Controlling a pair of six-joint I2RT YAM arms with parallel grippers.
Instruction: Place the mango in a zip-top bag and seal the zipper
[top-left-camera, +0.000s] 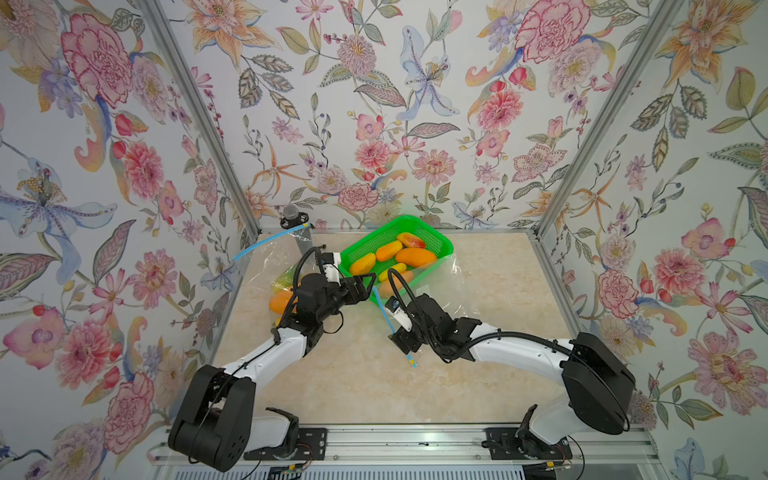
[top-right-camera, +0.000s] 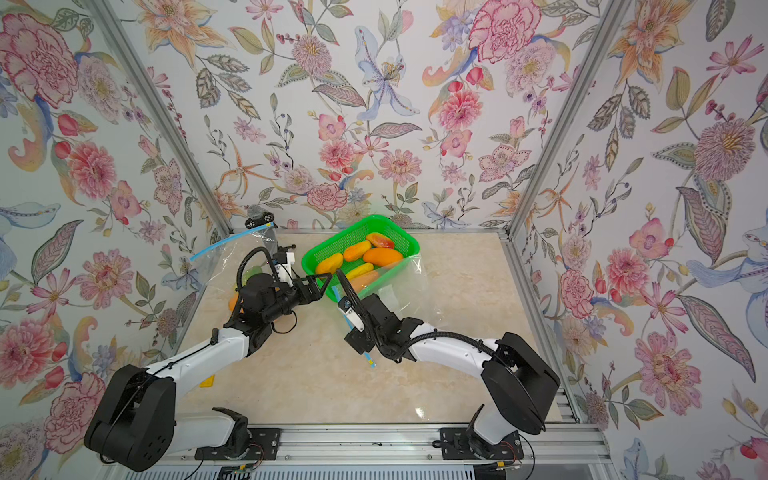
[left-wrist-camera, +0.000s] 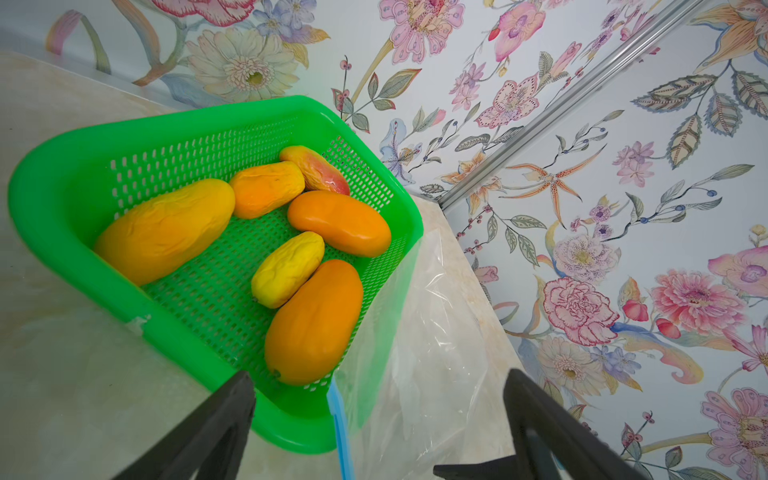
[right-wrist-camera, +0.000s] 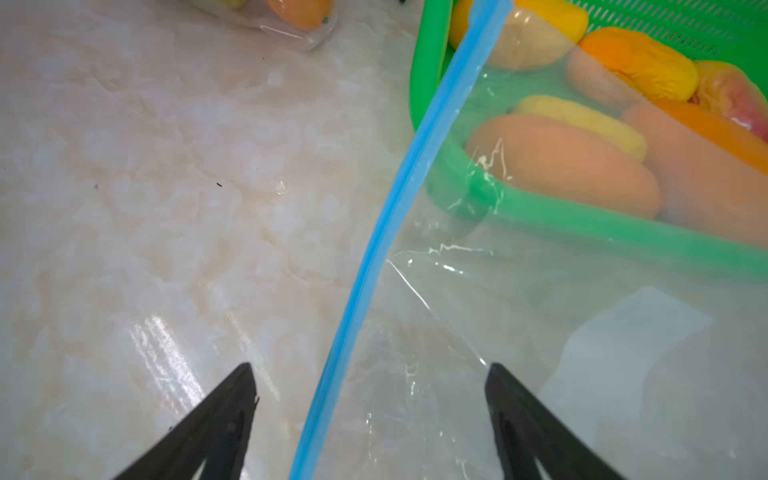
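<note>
A clear bag (right-wrist-camera: 480, 360) with a blue zipper strip (right-wrist-camera: 372, 264) lies across the front right side of the green basket (left-wrist-camera: 72, 288). No fruit shows inside this bag; the mangoes seen through it, such as an orange mango (left-wrist-camera: 316, 324), lie in the basket. My left gripper (top-left-camera: 365, 289) stands open at the basket's front left corner, its fingers (left-wrist-camera: 228, 416) apart and empty. Over the strip's lower part is my right gripper (top-left-camera: 400, 326); in its wrist view the fingers (right-wrist-camera: 228, 416) are spread, with strip and bag film visible in the gap. Contact with the bag cannot be judged.
A second clear bag with a blue strip (top-left-camera: 272, 241) stands at the back left, holding fruit (top-left-camera: 280, 301), partly behind my left arm. A dark object (top-left-camera: 293, 217) is behind it. Table surface is free at the right and front.
</note>
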